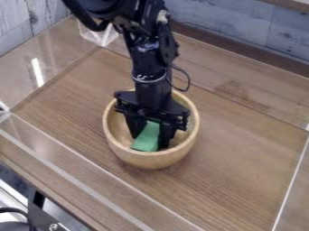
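Note:
The black gripper [154, 121] reaches down from the top into a pale wooden bowl [125, 149] at the middle of the camera view. A green object [145, 140] lies in the bowl beneath the gripper's fingers, which are shut on it as far as can be seen; the fingertips are partly hidden among dark parts and by the object.
The wooden table [241, 153] is clear around the bowl. A pale wall [241, 27] runs along the back, and a small white clear item [97, 27] stands at the back left. The table's edge and cables are at the lower left.

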